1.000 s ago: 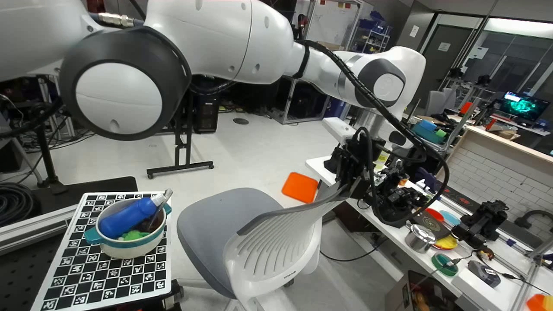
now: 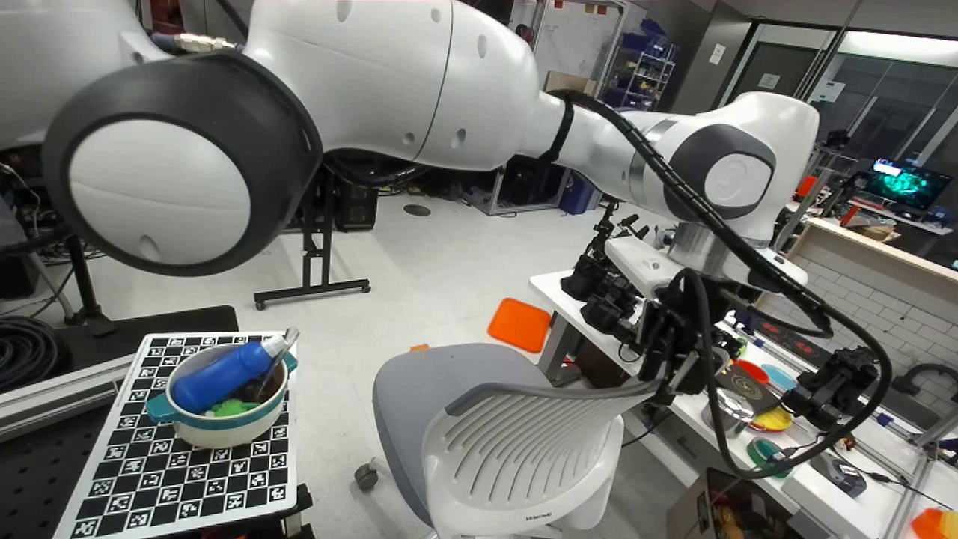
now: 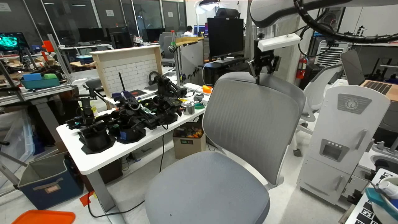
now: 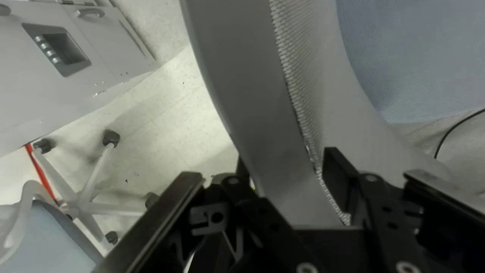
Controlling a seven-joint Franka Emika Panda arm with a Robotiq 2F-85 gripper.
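A grey office chair stands on the floor, its mesh backrest (image 3: 253, 115) upright and its seat (image 3: 209, 190) empty. My gripper (image 3: 265, 72) points down at the backrest's top edge. In the wrist view, the backrest's grey rim (image 4: 254, 91) runs between the two sides of my gripper. One finger (image 4: 338, 175) lies over the mesh side; the other, on the outer side, is partly hidden by the rim. Whether both press on it cannot be made out. From exterior view 1, the gripper (image 2: 675, 368) meets the top of the white-framed backrest (image 2: 521, 449).
A white table (image 3: 100, 158) crowded with black robot arms (image 3: 128, 125) stands beyond the chair. Behind the backrest are a grey toy kitchen unit (image 3: 335, 138) and another chair (image 3: 321, 87). An orange tray (image 2: 519, 325) lies on the open floor.
In exterior view 1, my arm and gripper have moved right. The chair has shifted right with them, its backrest now overlapping more of the table's front.
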